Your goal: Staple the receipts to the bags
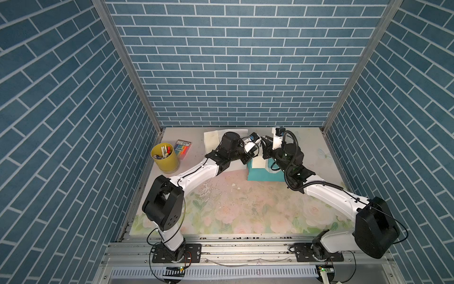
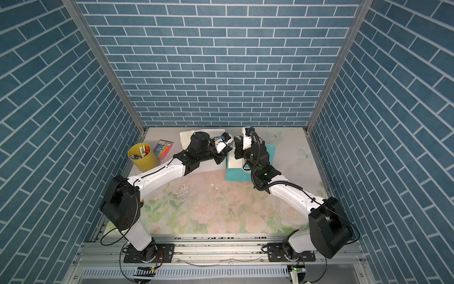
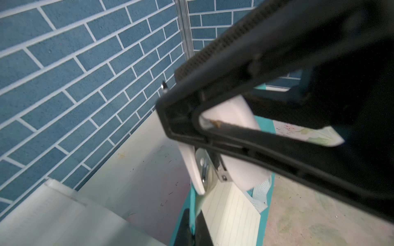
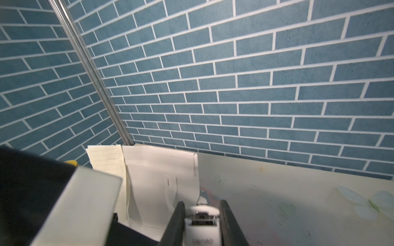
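Observation:
The teal bag (image 1: 264, 175) lies between my two arms, with a cream lined receipt (image 1: 258, 162) on it. In the left wrist view my left gripper is shut on a thin edge of the teal bag and the receipt. My right gripper is shut on the white stapler (image 4: 201, 235). Seen from the left wrist, the stapler's white end (image 3: 246, 168) is right above my left fingers, its two halves on either side of the cream paper. Whether a staple is in the paper cannot be made out.
Toward the back left lies a white bag (image 4: 156, 176) with another lined receipt (image 4: 107, 164). A yellow pot (image 1: 165, 163) of pens and a colourful pack (image 1: 182, 148) stand at the left. The table's front (image 1: 236, 208) is clear apart from small scraps.

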